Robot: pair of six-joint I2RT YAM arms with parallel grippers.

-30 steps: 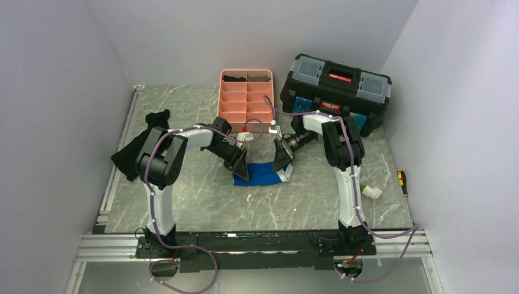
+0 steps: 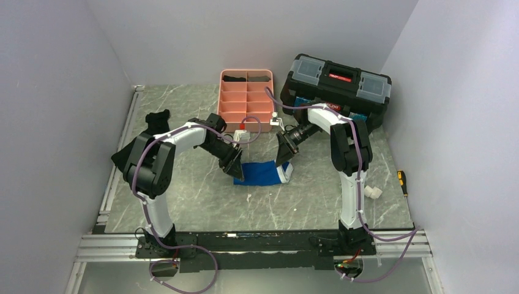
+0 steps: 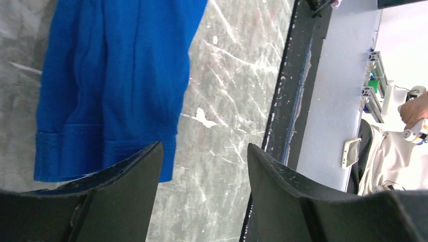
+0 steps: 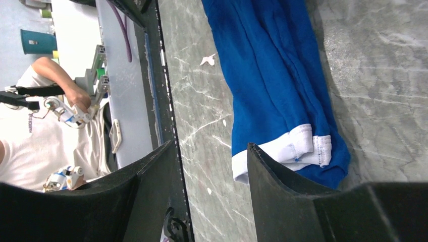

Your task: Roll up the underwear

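Note:
Blue underwear (image 2: 260,174) lies flat on the marbled table, folded lengthwise into a strip in several layers. Its white waistband (image 4: 282,148) is at the right end; the plain blue hem (image 3: 86,151) is at the left end. Over the left end hovers my left gripper, fingers apart with a strip of the blue hem end and bare table between them. My right gripper is above the waistband end, also open; its right-hand finger covers part of the band, and the cloth's edge shows between the tips.
Behind the underwear stands a pink divided box (image 2: 246,95) with dark cloth in its back compartments. A black toolbox (image 2: 336,86) fills the back right. Dark cloth (image 2: 144,141) lies at left. A screwdriver (image 2: 401,182) is far right. The front table area is clear.
My left gripper has shifted a little to the left. The right gripper has moved slightly to the right, its arm swinging outward. The underwear lies nearly unchanged.

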